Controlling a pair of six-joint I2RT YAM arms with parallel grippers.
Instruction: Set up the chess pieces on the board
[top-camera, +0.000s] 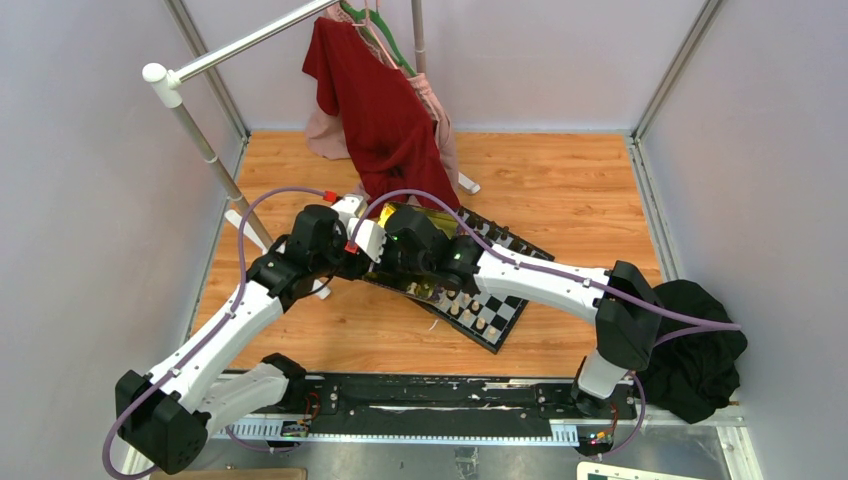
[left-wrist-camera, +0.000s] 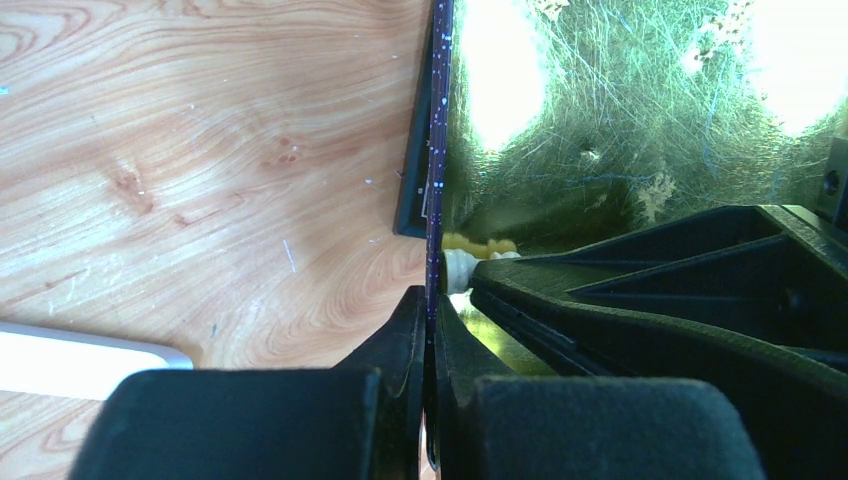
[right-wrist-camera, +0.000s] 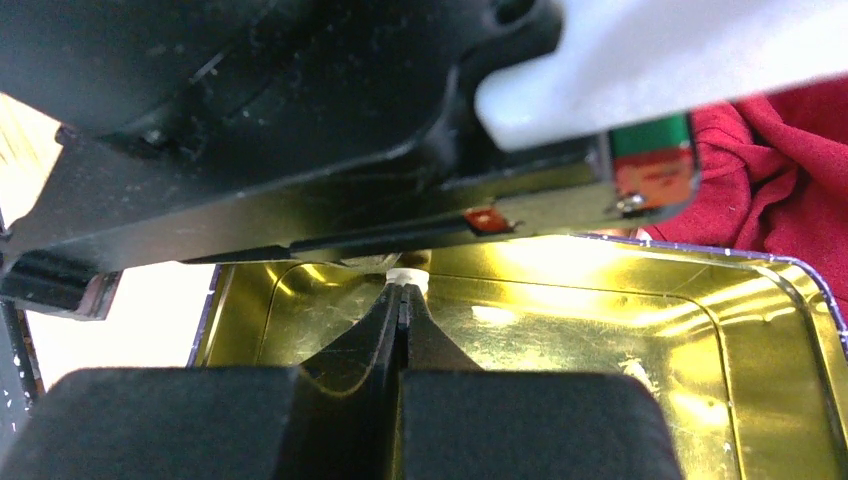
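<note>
A gold-lined tin (right-wrist-camera: 560, 320) lies over the left end of the chessboard (top-camera: 497, 315). My left gripper is shut on the tin's thin dark rim. My right gripper is shut over the tin's inside, beside a white piece (left-wrist-camera: 462, 270); nothing clear shows between its fingers. In the left wrist view its black body overlaps the tin on the right. Several pale pieces (top-camera: 481, 323) stand on the board, and dark ones line its far side. Both grippers are crowded together in the top view, hiding much of the tin.
A clothes rack with a red shirt (top-camera: 370, 110) stands behind the tin, the cloth close to its back edge. A white rack foot (left-wrist-camera: 90, 355) is left of the tin. A dark cloth heap (top-camera: 700, 350) lies at right. Bare wood is free at the right rear.
</note>
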